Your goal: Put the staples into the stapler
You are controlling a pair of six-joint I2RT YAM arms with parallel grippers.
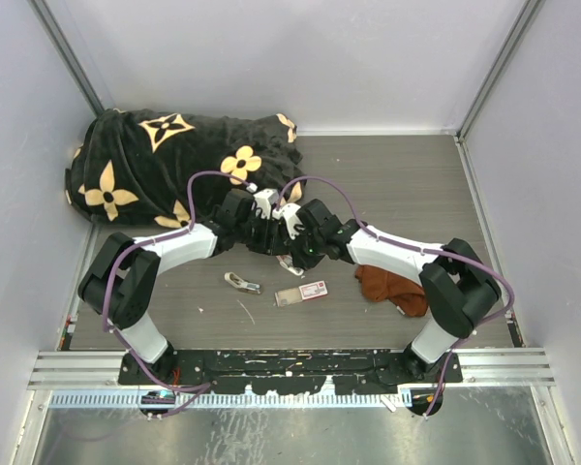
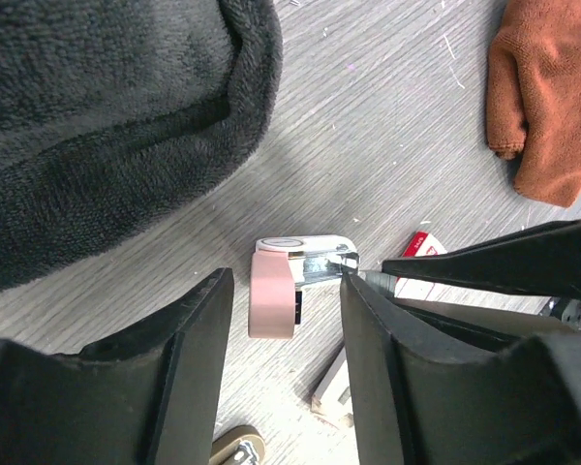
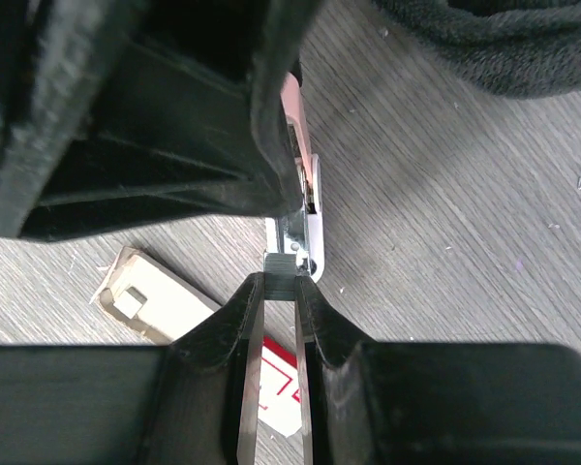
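Note:
A small pink stapler (image 2: 272,295) lies on the table with its metal channel (image 2: 321,263) showing. My left gripper is part open around it, with a gap on either side of the pink body. In the right wrist view, my right gripper is shut on a short grey staple strip (image 3: 280,269). The strip's far end lines up with the front end of the stapler's channel (image 3: 291,231); whether they touch, I cannot tell. From above, the two grippers meet over the stapler and hide most of it.
The staple box (image 1: 300,293), with red and white print, lies just in front of the stapler. A second small stapler-like item (image 1: 242,283) is to its left. A brown cloth (image 1: 392,289) sits at right, a dark flowered blanket (image 1: 174,165) behind. The back right table is clear.

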